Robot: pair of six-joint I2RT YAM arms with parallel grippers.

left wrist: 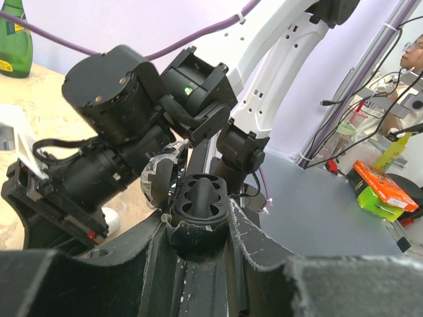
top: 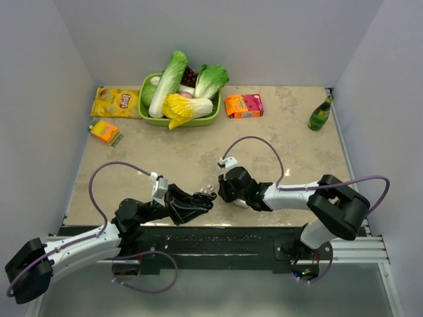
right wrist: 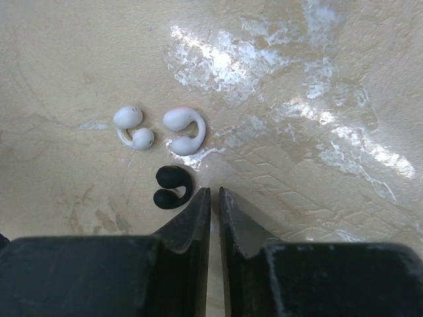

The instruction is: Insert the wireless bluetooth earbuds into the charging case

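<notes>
My left gripper is shut on a black charging case (left wrist: pixel 198 221), its lid raised and its dark slots facing up. Whether any earbud sits inside is unclear. On the table in the right wrist view lie a black C-shaped earbud (right wrist: pixel 174 187) and two white ones, one white earbud (right wrist: pixel 185 131) above it and another white earbud (right wrist: pixel 133 127) further left. My right gripper is slightly open, a narrow empty gap between its fingertips. They are just right of the black earbud, apart from it.
A white rounded object (left wrist: pixel 111 221) lies partly hidden beneath the right arm. Further back stand a green vegetable basket (top: pixel 147 119), an orange box (top: pixel 243 105) and a green bottle (top: pixel 320 115). The middle of the table is bare.
</notes>
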